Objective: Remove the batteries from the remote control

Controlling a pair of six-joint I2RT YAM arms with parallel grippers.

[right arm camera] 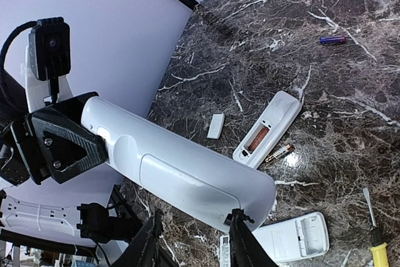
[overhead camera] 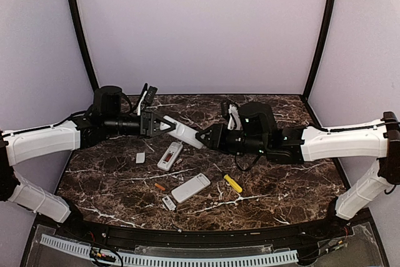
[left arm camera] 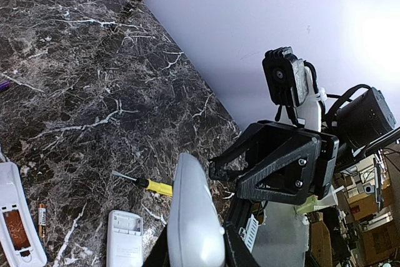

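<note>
A white remote (overhead camera: 182, 130) is held in mid-air in my left gripper (overhead camera: 159, 126), which is shut on one end. In the right wrist view its long back with a cover (right arm camera: 184, 181) faces that camera. My right gripper is part open at the far end, its fingertips around or just beside the cover's edge; whether they touch is unclear. On the table lie an opened remote (right arm camera: 266, 129) with a brown compartment, a loose battery (right arm camera: 279, 153) beside it, and another white remote (right arm camera: 289, 239).
A yellow screwdriver (overhead camera: 232, 183) lies front right, a small white cover (overhead camera: 140, 157) at left, a purple battery (right arm camera: 332, 40) at the back and a small white item (overhead camera: 169, 202) at the front. The table's right part is fairly clear.
</note>
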